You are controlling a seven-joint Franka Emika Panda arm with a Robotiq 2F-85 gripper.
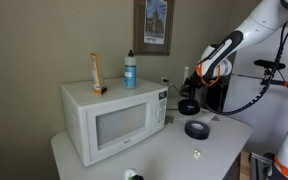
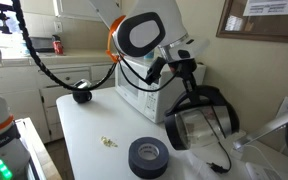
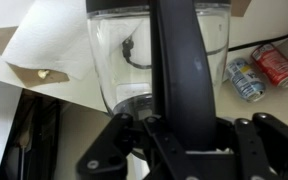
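A clear glass carafe (image 2: 206, 128) with a black handle hangs tilted below my gripper (image 2: 189, 88), at the right of the table. In the wrist view the black handle (image 3: 184, 75) runs straight down the middle, with the glass carafe (image 3: 132, 60) behind it. My gripper appears shut on that handle; the handle hides the fingertips. From exterior view 1, the gripper (image 1: 195, 89) and the dark carafe (image 1: 189, 105) are right of the microwave.
The white microwave (image 1: 124, 124) carries a blue bottle (image 1: 130, 72) and an orange-white bottle (image 1: 98, 74). A black round object (image 2: 148, 155) and a small yellowish item (image 2: 108, 141) lie on the table. Two cans, silver (image 3: 246, 80) and red (image 3: 275, 65), lie beside the carafe.
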